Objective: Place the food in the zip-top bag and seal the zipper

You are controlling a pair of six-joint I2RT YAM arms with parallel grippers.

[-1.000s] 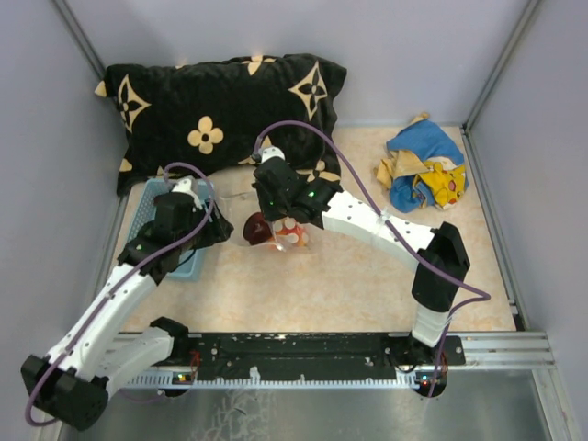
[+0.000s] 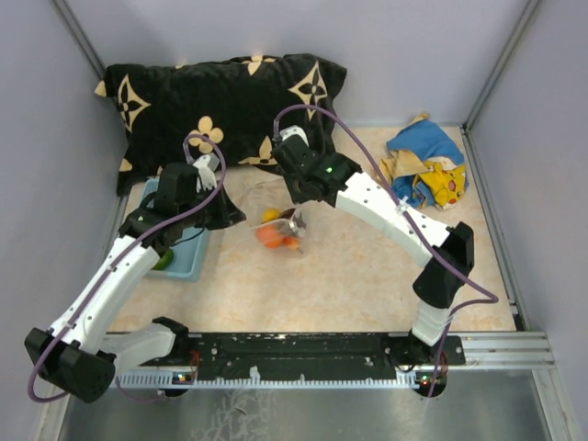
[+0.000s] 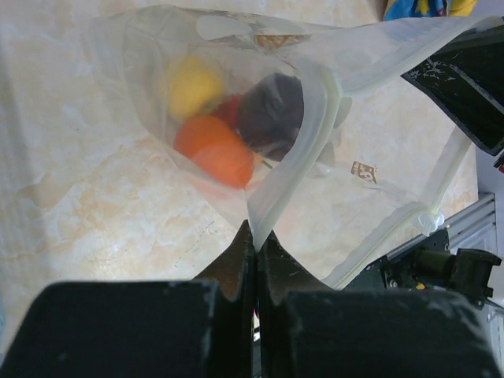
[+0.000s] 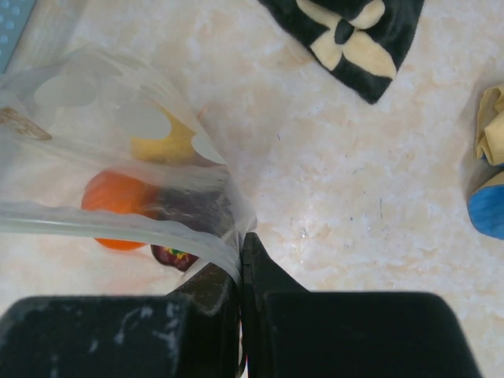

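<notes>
The clear zip bag (image 2: pixel 262 202) hangs between both grippers, holding a yellow item (image 3: pixel 193 87), orange items (image 3: pixel 216 150) and a dark purple item (image 3: pixel 272 114). My left gripper (image 2: pixel 237 216) is shut on the bag's rim at the zipper strip. My right gripper (image 2: pixel 299 197) is shut on the bag's other side, where the rim runs into its fingertips.
A blue basket (image 2: pixel 188 262) with green food is at the left, partly under my left arm. A black patterned cushion (image 2: pixel 220 101) lines the back. Blue and yellow cloths (image 2: pixel 427 161) lie at the right; the front right table is clear.
Both grippers have moved rightward and up, the right one also toward the back with the bag's edge. The food inside now shows orange and yellow from above.
</notes>
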